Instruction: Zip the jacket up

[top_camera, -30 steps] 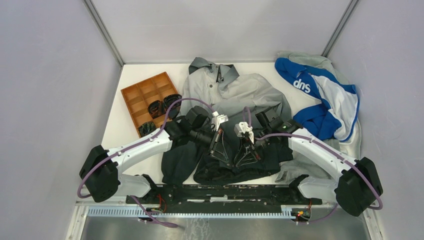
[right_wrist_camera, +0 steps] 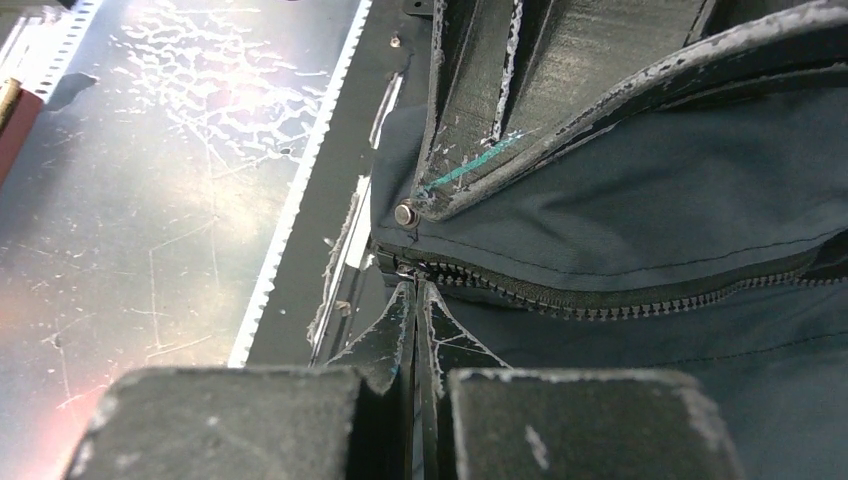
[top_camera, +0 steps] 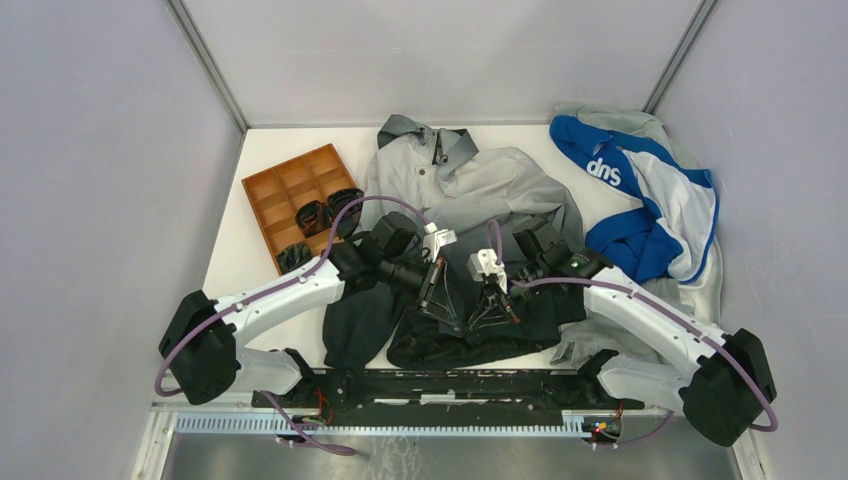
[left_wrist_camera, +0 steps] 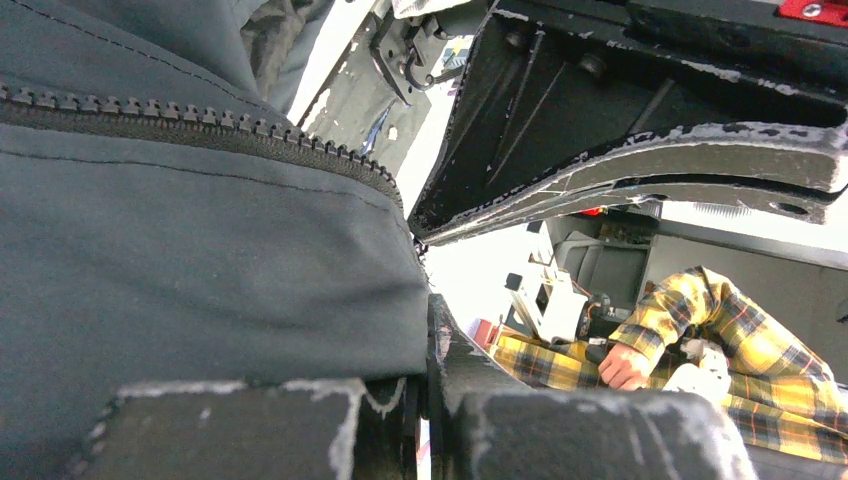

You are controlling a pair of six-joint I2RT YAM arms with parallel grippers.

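The grey jacket (top_camera: 520,192) lies spread on the table, its dark lower part toward the front edge. In the left wrist view, my left gripper is shut on the jacket's hem corner, with a row of zipper teeth (left_wrist_camera: 200,118) running up to it. In the right wrist view, the left fingers (right_wrist_camera: 470,165) pinch fabric by a metal snap (right_wrist_camera: 405,214). Just below, my right gripper is shut on the zipper pull, right at the slider (right_wrist_camera: 408,268). The pull itself is mostly hidden between the fingertips.
A wooden compartment tray (top_camera: 290,185) with dark items stands at the left. Blue and white garments (top_camera: 640,200) are heaped at the right. Both grippers are close together near the table's front edge, above the black front rail (top_camera: 440,385).
The left gripper keeps its hold unmoved.
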